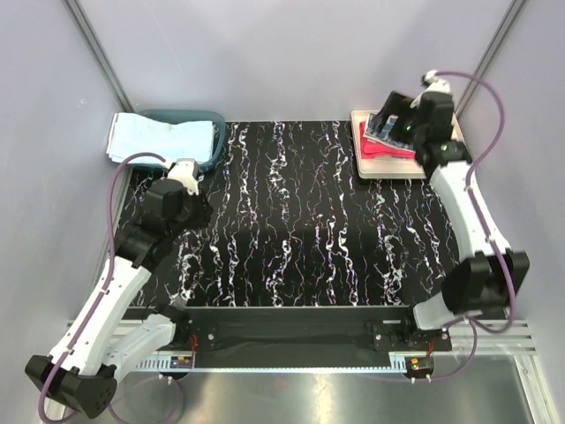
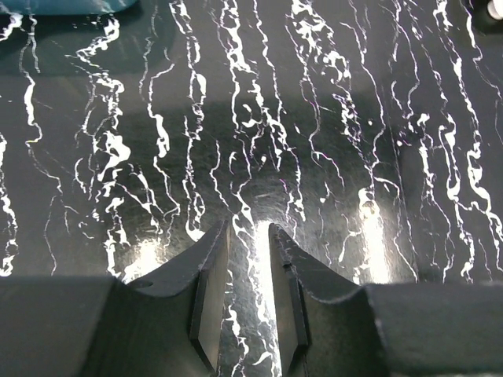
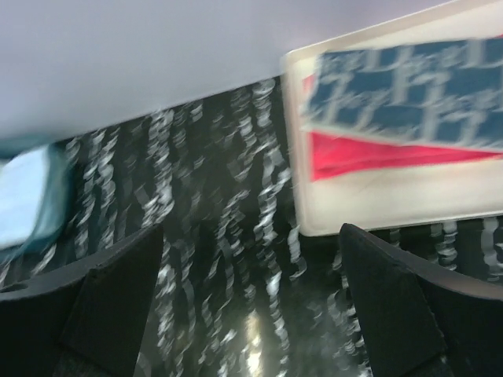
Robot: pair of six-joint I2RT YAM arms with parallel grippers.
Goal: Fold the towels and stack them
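A folded dark blue towel (image 3: pixel 393 94) with a pale pattern lies on top of a red towel (image 3: pixel 354 157) inside the cream tray (image 3: pixel 377 196) at the back right. The two are slightly askew, so red shows along the blue towel's edge. My right gripper stands wide open and empty, left of the tray in its own blurred view; from the top it hangs over the tray, covering part of the towels. At the left, my left gripper is open by a narrow gap, with only bare table beneath it.
A teal basket (image 1: pixel 192 115) at the back left holds light blue towels (image 1: pixel 168 137), heaped above its rim. The black marbled table (image 1: pixel 282 212) is bare between basket and tray. Walls close off the back and both sides.
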